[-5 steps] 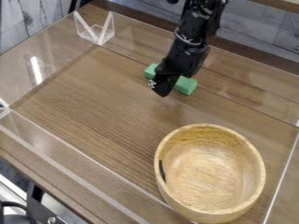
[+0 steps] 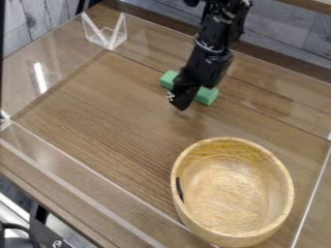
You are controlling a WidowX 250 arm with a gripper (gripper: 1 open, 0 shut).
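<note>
My black gripper reaches down from the top centre of the view, its tip low at the near left end of a small green block on the wooden surface. The arm covers part of the block. The fingertips are small and dark, and I see nothing clearly between them.
A large yellow bowl stands at the lower right. A small clear plastic corner piece is at the top left. Walls edge the surface at the back, and the middle and left are clear.
The gripper has shifted very slightly; the green block looks to be in the same place.
</note>
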